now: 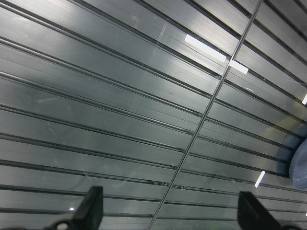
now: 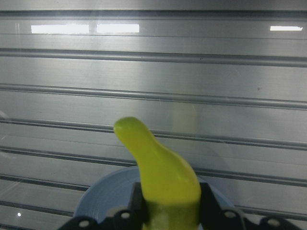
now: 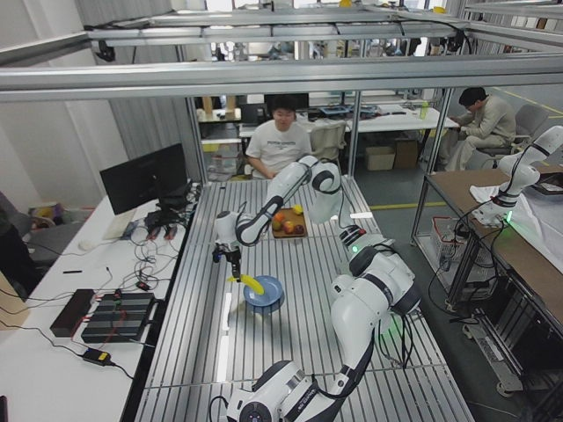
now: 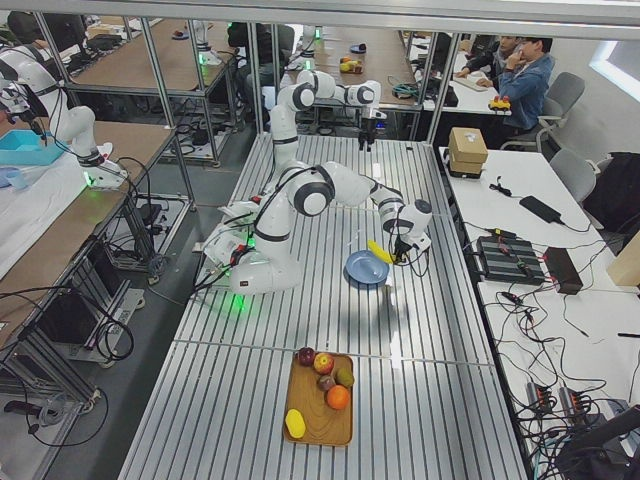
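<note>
My right gripper is shut on a yellow banana (image 2: 158,167), held above the left rim of a blue plate (image 2: 100,196); in the camera left view the banana (image 3: 252,283) partly overlaps the plate (image 3: 264,297). The plate (image 4: 366,270) rests on the slatted metal table and also shows at the right edge of the left wrist view (image 1: 300,165). My left gripper is over bare slats, its dark fingers apart at the bottom of that view with nothing seen between them.
A wooden tray (image 4: 310,430) of mixed fruit sits on the table, apart from the plate. Both arms occupy the middle and side of the table (image 4: 220,400). Cables, a monitor and black boxes cover the white side desk (image 3: 53,369).
</note>
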